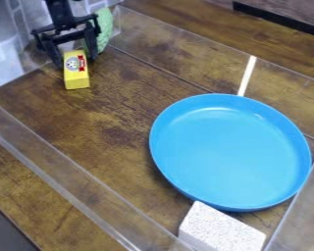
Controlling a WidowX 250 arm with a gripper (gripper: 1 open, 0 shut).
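My black gripper [66, 37] is at the upper left, open, its fingers over and around a small yellow box [76, 78] with a printed label. A green bumpy object [103, 27] sits just right of the gripper against the clear wall. Whether the fingers touch the box cannot be told.
A large blue plate [230, 150] fills the right of the wooden floor. A white speckled block [220, 230] lies at the bottom right. Clear walls edge the area, and the middle left is free.
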